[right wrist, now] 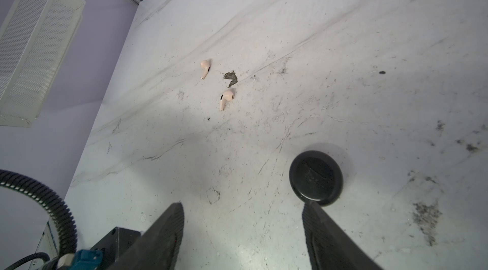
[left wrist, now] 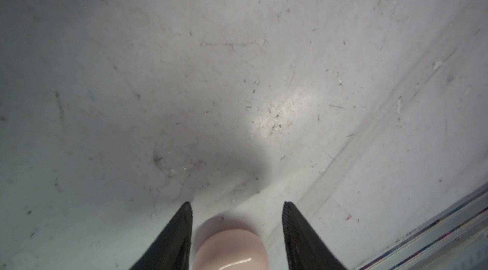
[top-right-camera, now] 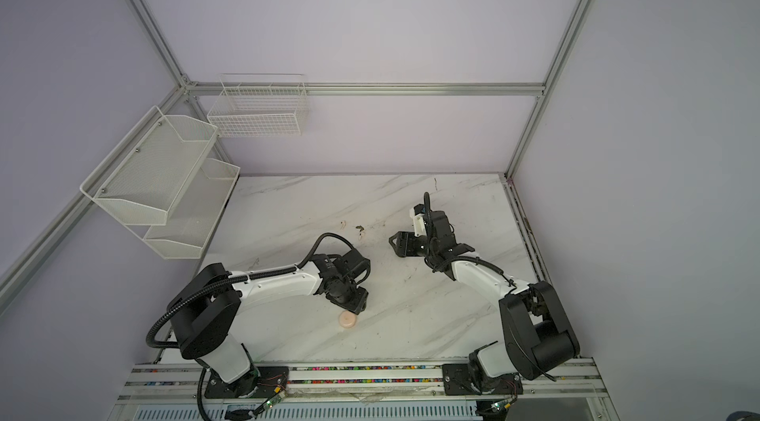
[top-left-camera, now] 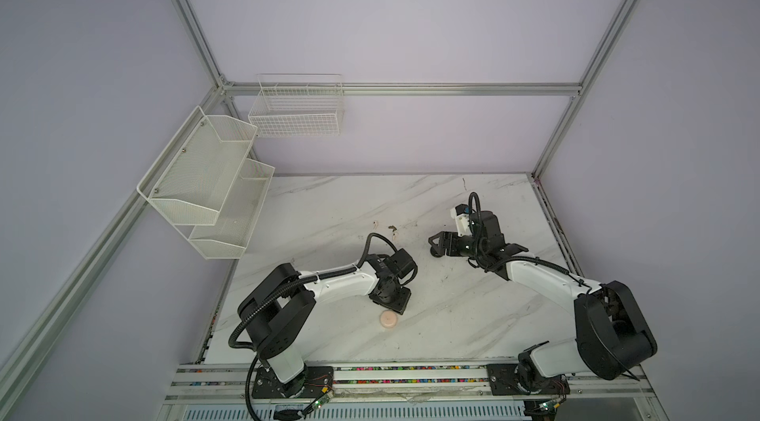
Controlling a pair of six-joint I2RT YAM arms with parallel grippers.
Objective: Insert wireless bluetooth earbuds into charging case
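The round pink charging case (top-left-camera: pixel 388 319) lies at the front of the table, its lid looking shut. In the left wrist view the case (left wrist: pixel 231 252) is between the fingers of my left gripper, cut off by the lower edge. That gripper is open, with a gap between the case and the right-hand finger (left wrist: pixel 304 242). Two beige-pink earbuds lie apart on the table: one farther earbud (right wrist: pixel 205 68) and one nearer earbud (right wrist: pixel 226 99). My right gripper is open and empty above the table, short of the earbuds.
A black round lid-like disc (right wrist: pixel 316 177) lies just ahead of my right gripper's fingers. White wire baskets (top-left-camera: pixel 206 183) hang on the left wall. A dark chipped spot (right wrist: pixel 231 78) marks the table by the earbuds. Between the arms the table is largely clear.
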